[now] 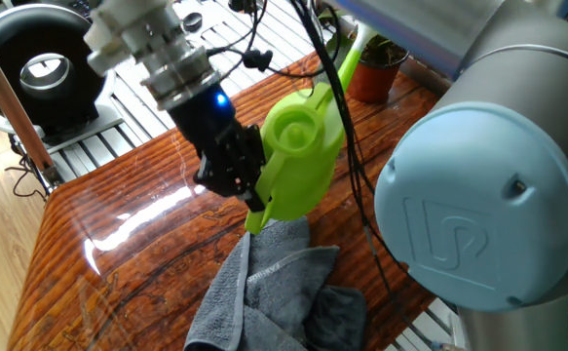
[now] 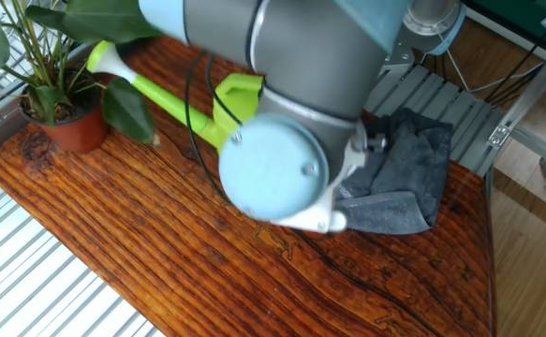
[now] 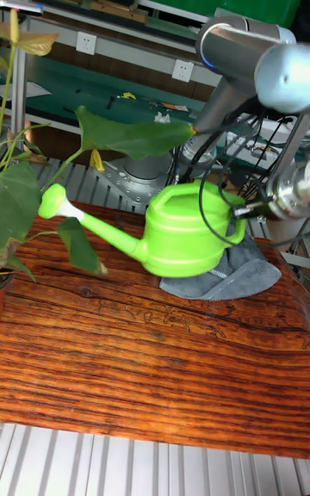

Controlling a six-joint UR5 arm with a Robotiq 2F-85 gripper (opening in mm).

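Note:
A lime-green watering can (image 1: 308, 161) is held at its handle side by my black gripper (image 1: 254, 195), whose fingers are shut on the handle. In exterior view 3 the can (image 3: 183, 234) shows its full side, its long spout (image 3: 110, 234) reaching left to a round head among the plant's leaves. The gripper (image 3: 240, 213) comes in from the right there. Whether the can's base clears the table is hard to tell. From exterior view 2 the arm hides the gripper and most of the can, leaving the spout (image 2: 174, 105) visible beside the plant.
A potted plant (image 2: 71, 117) stands at the table's corner, its leaves around the spout head. A crumpled grey towel (image 1: 274, 288) lies under and beside the can. Black cables (image 1: 347, 127) hang close to the can. The wooden table's (image 3: 146, 368) near part is bare.

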